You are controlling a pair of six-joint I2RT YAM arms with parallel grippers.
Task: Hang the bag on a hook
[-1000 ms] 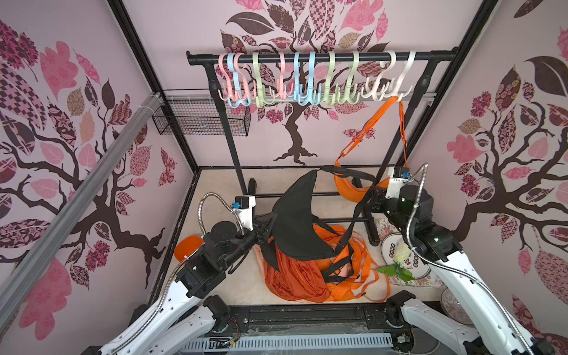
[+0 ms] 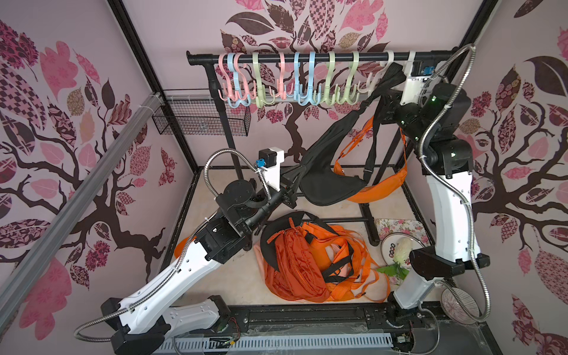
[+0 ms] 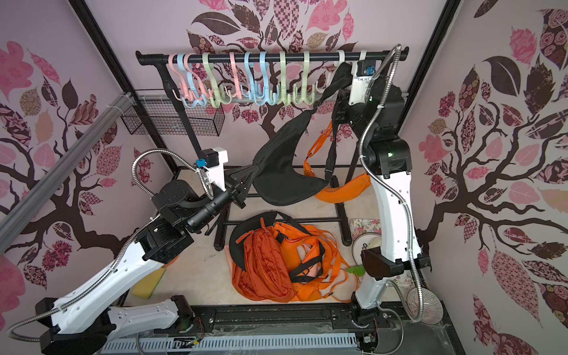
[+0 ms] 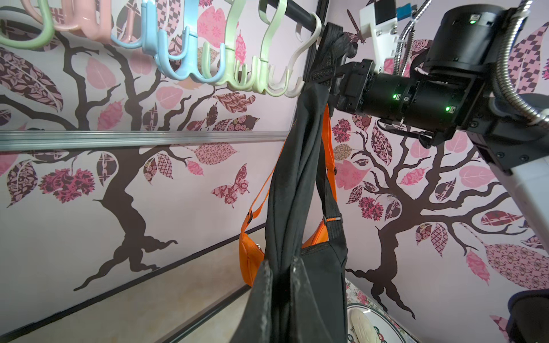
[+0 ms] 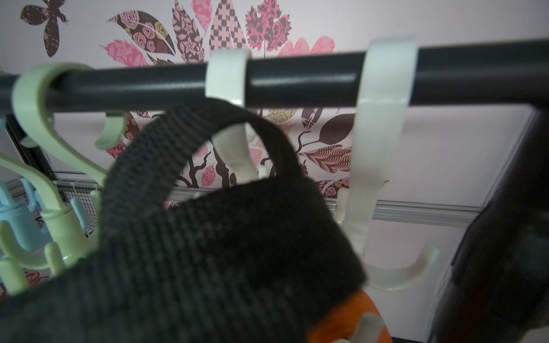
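A black bag (image 2: 334, 171) is stretched up from my left gripper (image 2: 294, 182), which is shut on its lower end; the left wrist view shows dark cloth (image 4: 282, 268) between the fingers. My right gripper (image 2: 390, 109), high by the rail, is shut on the bag's strap (image 4: 321, 65). In the right wrist view the strap makes a raised loop (image 5: 137, 165) in front of a white hook (image 5: 227, 80); whether it sits over that hook I cannot tell. Another white hook (image 5: 384, 97) stands to its right. The right fingertips are hidden behind the strap.
An orange bag (image 2: 384, 186) hangs behind the black one at the right end of the rail (image 2: 435, 56). Pink, blue and green hooks (image 2: 310, 77) fill the left and middle. An orange backpack (image 2: 295, 260) lies on the floor below, with a plate (image 2: 387, 251) to its right.
Both arms have risen from near the floor, the right one to rail height. The black bag has gone from slack over the backpack to drawn out, its strap now by the white hooks.
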